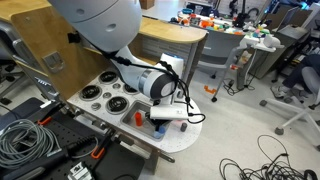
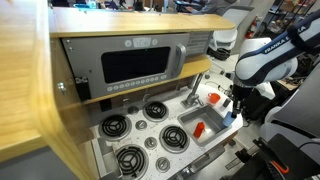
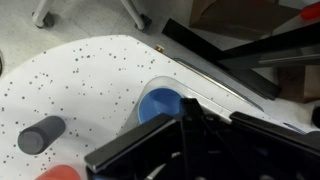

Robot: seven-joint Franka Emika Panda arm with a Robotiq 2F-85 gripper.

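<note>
A round blue item [image 3: 160, 101], like a cup or bowl, shows just beyond my fingers in the wrist view, near the rounded corner of the sink. My gripper is shut, its dark fingers crossing in front of the near side of this item. Whether any thin edge sits between the fingertips is hidden. From outside, blue [image 2: 229, 119] shows low at the sink's right end, beneath the arm. A red bottle-like object [image 2: 199, 130] stands in the sink [image 1: 128, 125], left of the gripper.
A dark grey cylinder [image 3: 42, 134] stands on the speckled white counter [image 3: 85, 85], with a red object [image 3: 60, 173] near it. An orange-red cup [image 2: 214, 98] is behind the sink by the faucet [image 2: 194, 92]. Stove burners [image 2: 131, 158] lie left of the sink.
</note>
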